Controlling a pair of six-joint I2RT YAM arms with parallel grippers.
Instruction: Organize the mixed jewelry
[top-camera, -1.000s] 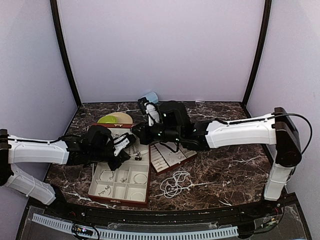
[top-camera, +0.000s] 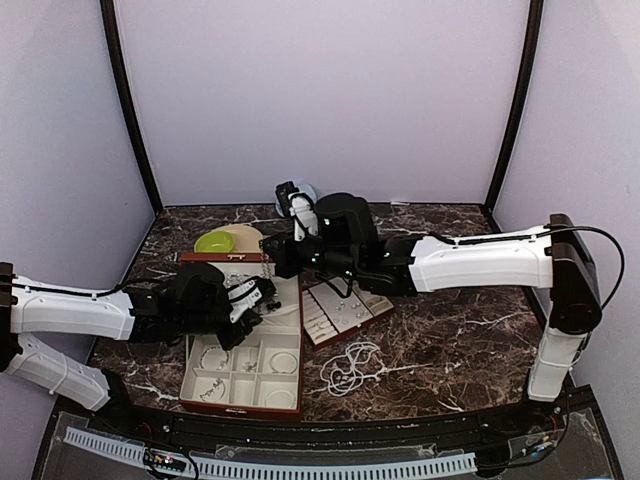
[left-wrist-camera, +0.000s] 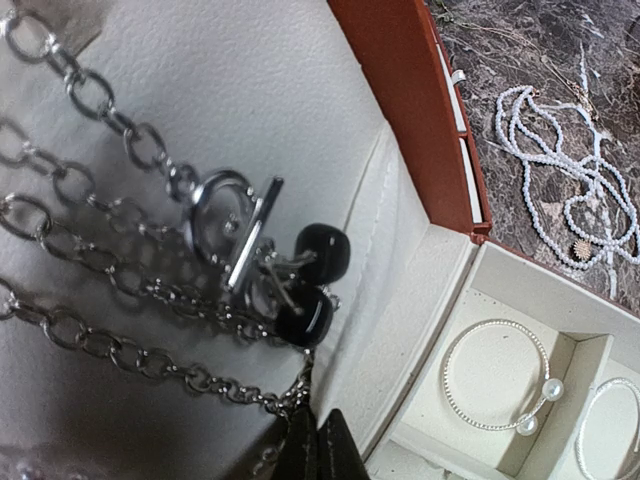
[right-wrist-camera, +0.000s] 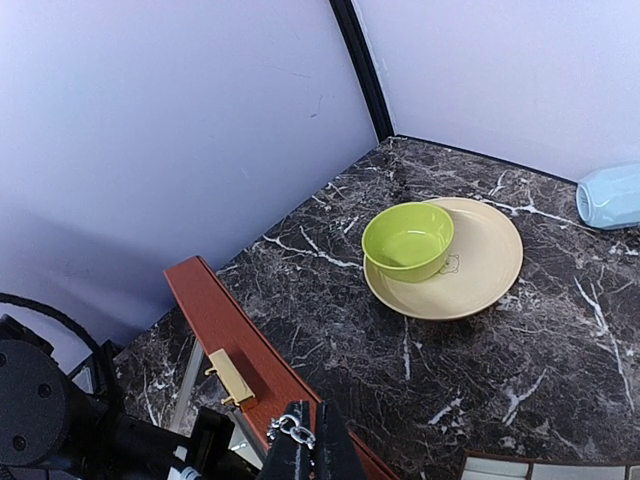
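Observation:
The red jewelry box stands open, its white compartments (top-camera: 240, 372) toward me. Against the white lid lining (left-wrist-camera: 270, 60) hang silver chain necklaces (left-wrist-camera: 110, 350) with a toggle clasp (left-wrist-camera: 240, 235) and black beads (left-wrist-camera: 325, 255). At the lip of the white fabric pocket (left-wrist-camera: 365, 260), my left gripper is shut on the fabric, close to the chains. Higher up by the lid's top edge, my right gripper is shut on a silver chain (right-wrist-camera: 290, 430); the chain hangs below it in the top view. A pearl bracelet (left-wrist-camera: 455, 390) lies in a compartment.
A white beaded necklace (top-camera: 350, 368) lies on the marble right of the box, below a tray (top-camera: 335, 312) of small jewelry. Behind the lid are a green bowl (right-wrist-camera: 408, 240) on a cream plate (right-wrist-camera: 490, 255) and a blue cup (right-wrist-camera: 610, 197). The table's right side is otherwise clear.
My right gripper has risen slightly, and the chain below it shows more clearly. The box has shifted a little to the right. My left gripper remains near the pocket.

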